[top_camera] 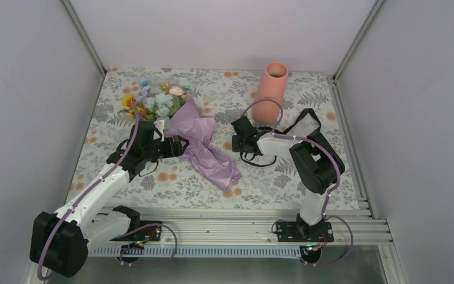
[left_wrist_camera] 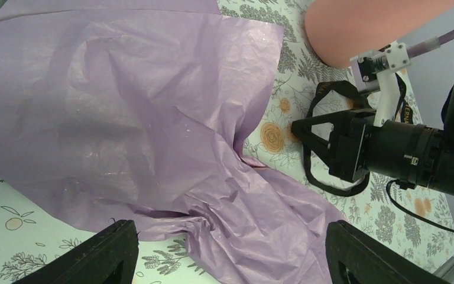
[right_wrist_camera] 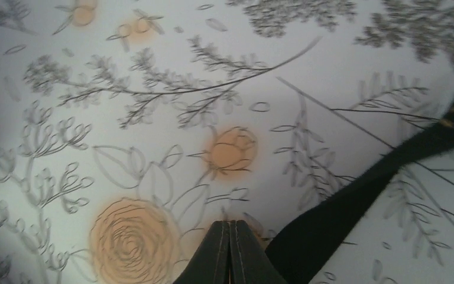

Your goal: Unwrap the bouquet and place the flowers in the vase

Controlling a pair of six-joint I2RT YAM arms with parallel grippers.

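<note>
A bouquet of mixed flowers [top_camera: 161, 100] lies at the back left, attached to crumpled purple wrapping [top_camera: 210, 165]. The pink vase [top_camera: 267, 94] stands at the back right. My left gripper [top_camera: 183, 146] is open above the wrapping, with nothing between its wide-spread fingers. My right gripper [top_camera: 236, 144] is low at the table beside a black strap [top_camera: 310, 118]; in the right wrist view its fingertips are together and the strap [right_wrist_camera: 343, 213] runs under or into them. I cannot tell whether it grips the strap.
The patterned table [top_camera: 106, 112] is bordered by metal rails and white walls. Bare table shows between the wrapping and the vase and along the front right.
</note>
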